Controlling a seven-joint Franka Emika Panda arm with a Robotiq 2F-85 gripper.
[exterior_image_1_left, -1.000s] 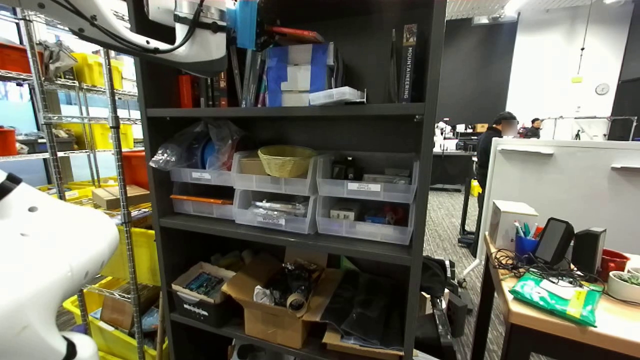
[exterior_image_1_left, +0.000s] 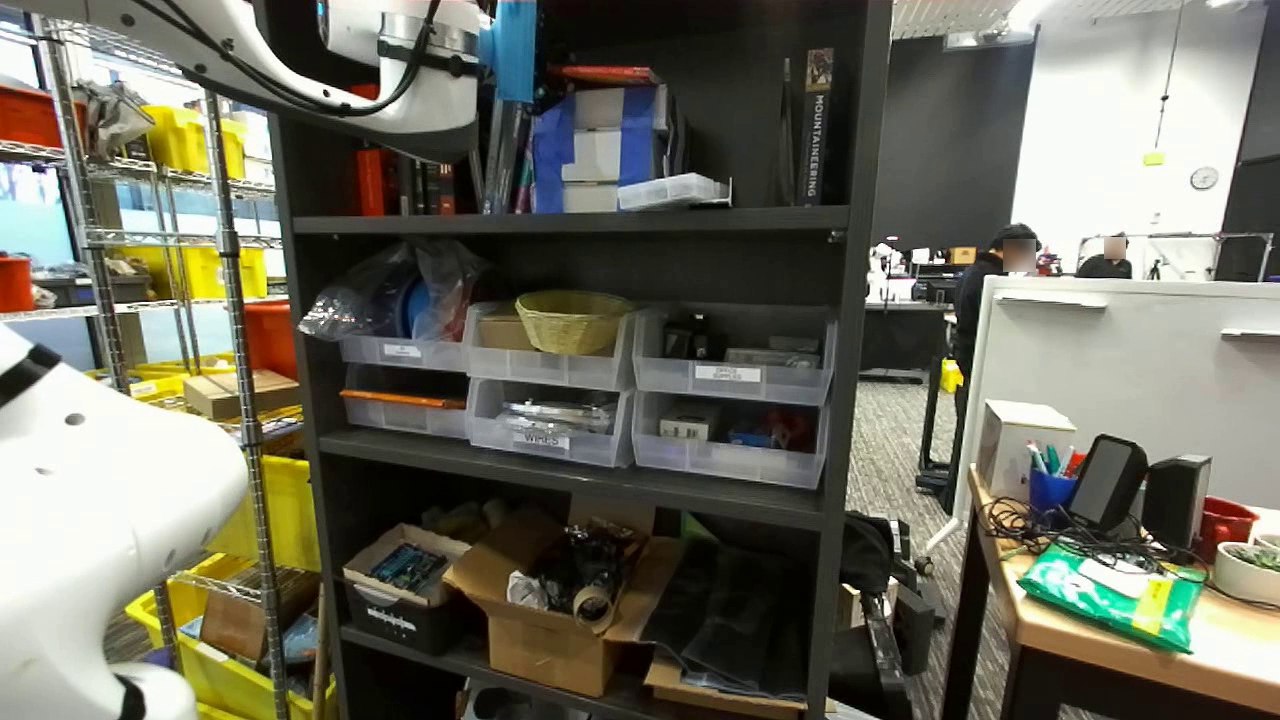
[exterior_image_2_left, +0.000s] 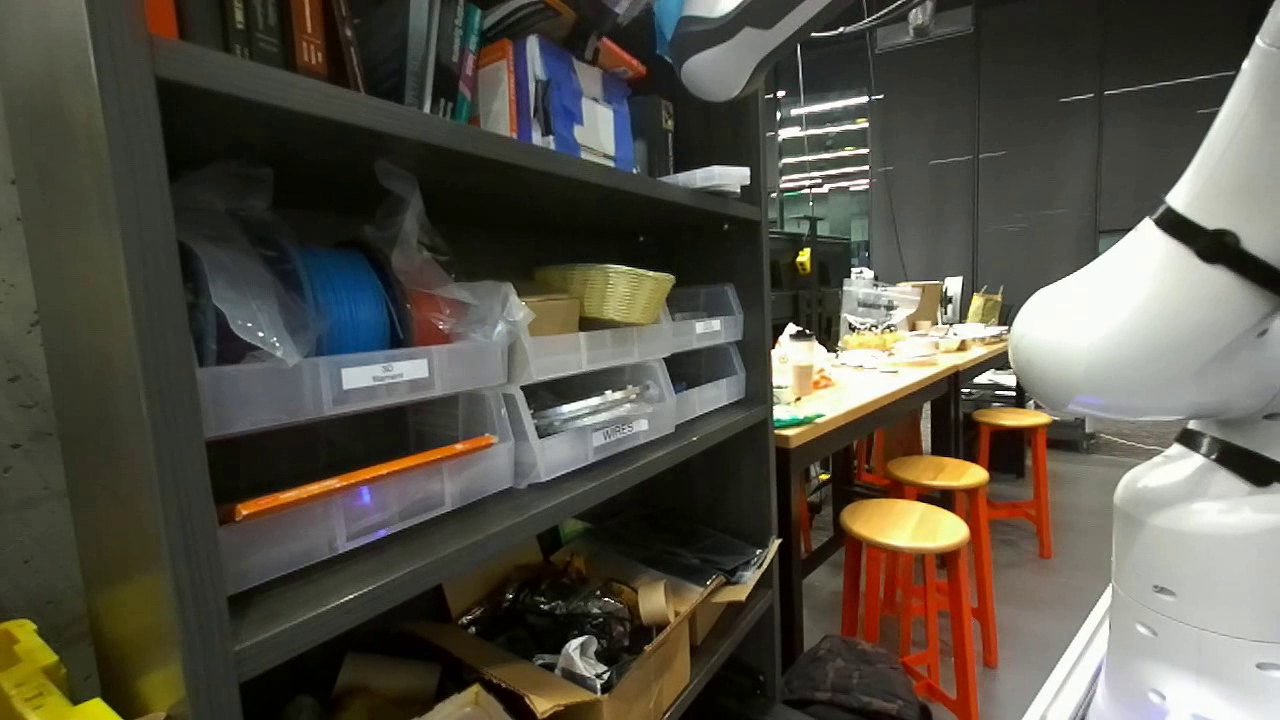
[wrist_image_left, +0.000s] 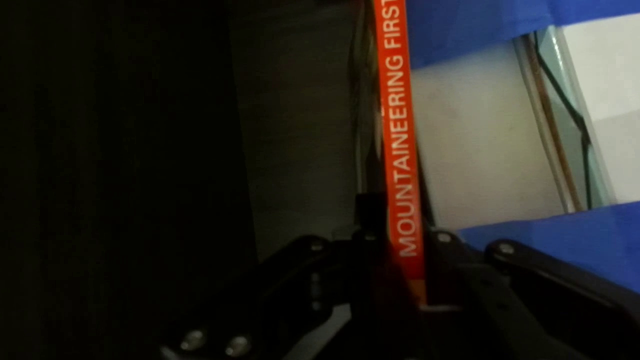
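Note:
A thin book with a red spine lettered "MOUNTAINEERING FIRST" (wrist_image_left: 399, 129) runs up the wrist view. My gripper is shut on its near end, one dark finger on each side of the spine. In exterior view 1 the red book (exterior_image_1_left: 606, 74) lies nearly flat over a white box with blue tape (exterior_image_1_left: 600, 156) on the top shelf. Whether its far end touches the box is hard to tell. The gripper itself is mostly hidden there behind the blue wrist part (exterior_image_1_left: 515, 50). Exterior view 2 shows the red book's edge (exterior_image_2_left: 620, 58) above the box.
Upright books (exterior_image_1_left: 504, 156) stand left of the box, and a white plastic tray (exterior_image_1_left: 674, 192) lies before its right side. A tall Mountaineering book (exterior_image_1_left: 817, 126) stands at the shelf's right end. Between box and that book there is free room. Clear bins (exterior_image_1_left: 732, 378) fill the shelf below.
The arm has moved right in exterior view 1, carrying the red book a little right and down. The book now lies more level over the box.

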